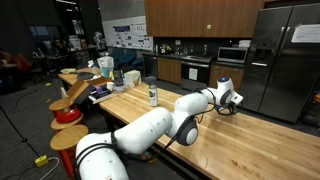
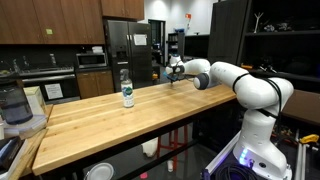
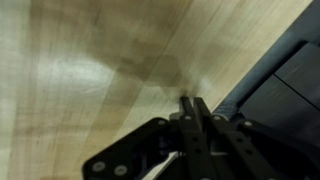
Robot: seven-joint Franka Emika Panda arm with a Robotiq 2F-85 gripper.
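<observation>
My gripper is shut, its dark fingers together at the bottom of the wrist view with nothing showing between them. Bare wooden tabletop (image 3: 90,75) lies beneath, with a soft shadow just ahead of the fingertips. In exterior view 1 the white arm (image 1: 150,128) stretches far over the table, and the gripper (image 1: 234,110) sits low above the wood near the table's far edge. From the other side, the gripper (image 2: 172,80) is small and its fingers are hard to make out.
A clear bottle with a blue label (image 2: 127,88) stands on the table, well apart from the arm. Red-brown stools (image 1: 66,112) and a cluttered area lie to the left. Past the table's edge are dark cabinets (image 3: 295,75). The table's right part is clear.
</observation>
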